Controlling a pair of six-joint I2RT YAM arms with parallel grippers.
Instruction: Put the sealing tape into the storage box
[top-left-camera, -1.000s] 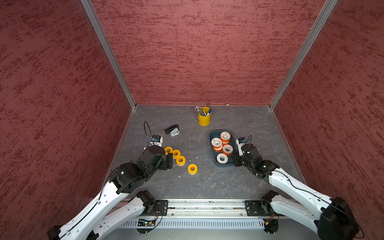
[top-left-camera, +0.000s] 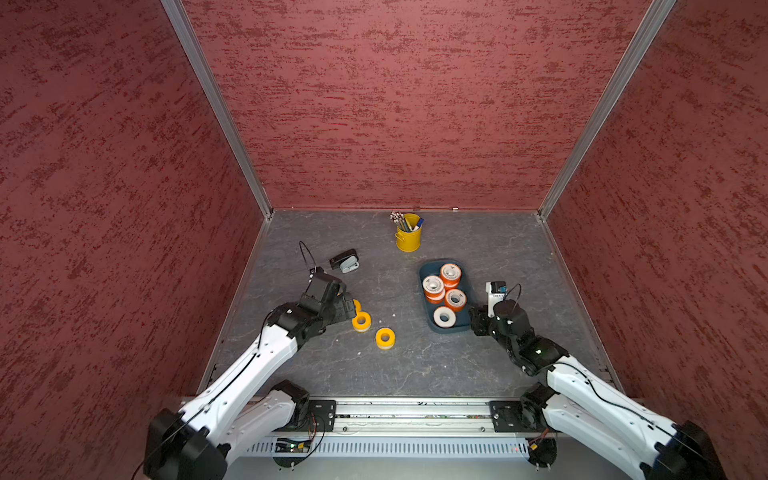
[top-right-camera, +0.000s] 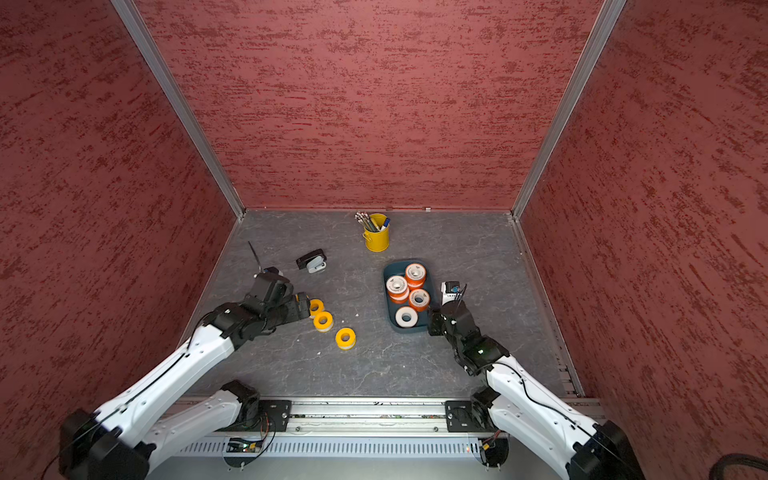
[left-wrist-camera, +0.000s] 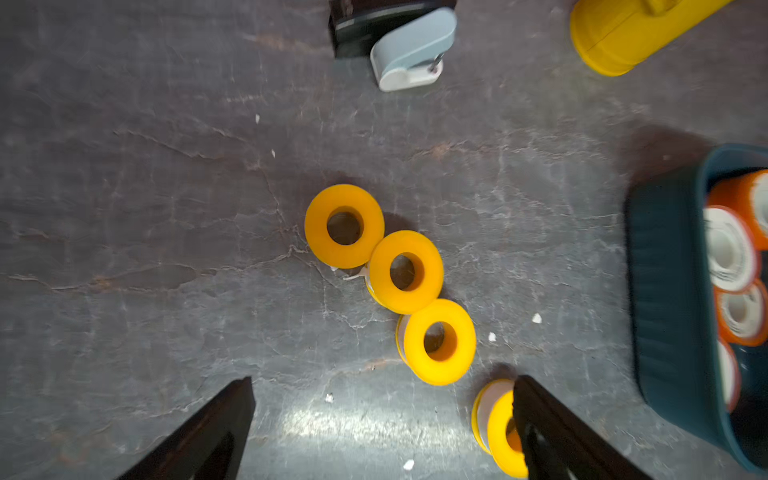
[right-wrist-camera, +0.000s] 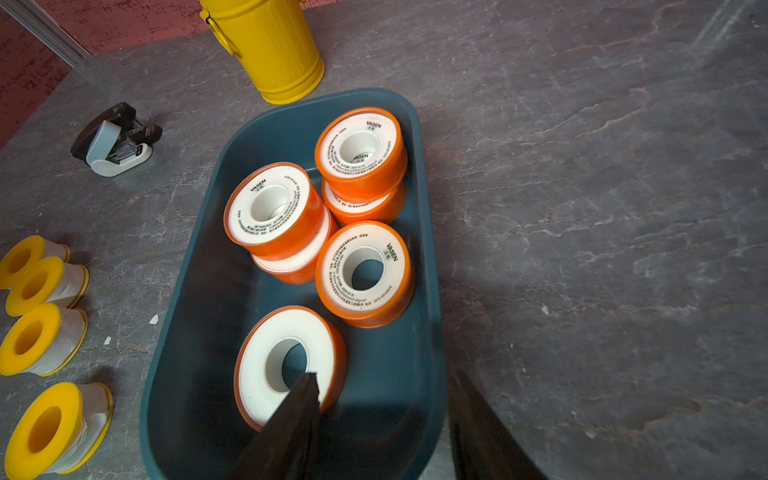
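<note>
Several orange-rimmed white tape rolls lie in the dark blue storage box, some stacked in pairs at its far end. Nearest the front of the box is a single orange-rimmed white roll. My right gripper is part open over the box's near right corner, its fingers on either side of the right wall and nothing seen held. Left of the box, several yellow tape rolls rest on the table in a slanting row. Above them my left gripper stands open and empty.
A yellow bucket with pens stands at the back. Left of it on the table are a black stapler-like item and a grey-white one. Bare table lies right of the box.
My left arm has moved forward, its gripper now covering part of the yellow rolls from above. The right gripper has shifted slightly to the right and toward the front. The rolls look unmoved.
</note>
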